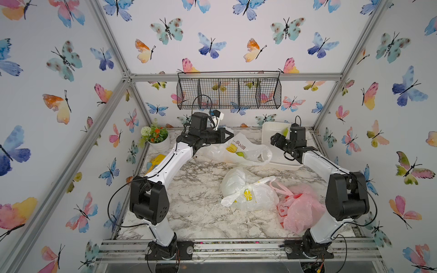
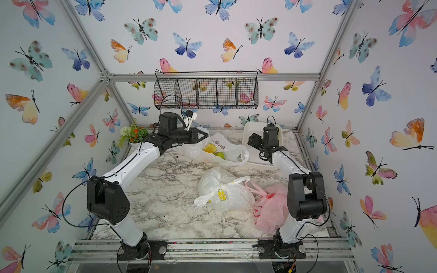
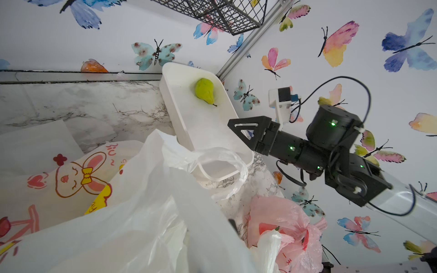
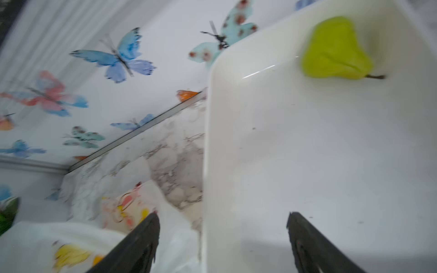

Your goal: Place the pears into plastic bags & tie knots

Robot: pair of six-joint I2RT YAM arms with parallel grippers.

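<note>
A green pear [image 4: 339, 50] lies at the far end of the white tray [image 3: 184, 120]. An unknotted white bag with printed pictures [image 1: 255, 146] is spread beside the tray, one handle loop toward it. A green patch on the bag in both top views looks like a pear showing through. My left gripper [image 1: 230, 135] is shut, and the bag's film rises to it; its fingers are hidden in the left wrist view. Over the tray, my right gripper stands open and empty, short of the pear.
A full, tied white bag [image 1: 250, 188] and a pink bag [image 1: 300, 210] lie at the front middle and right. A flower pot [image 1: 160, 144] and a yellow thing [image 1: 156, 161] stand left. A wire basket [image 1: 229, 93] hangs behind. The front left is clear.
</note>
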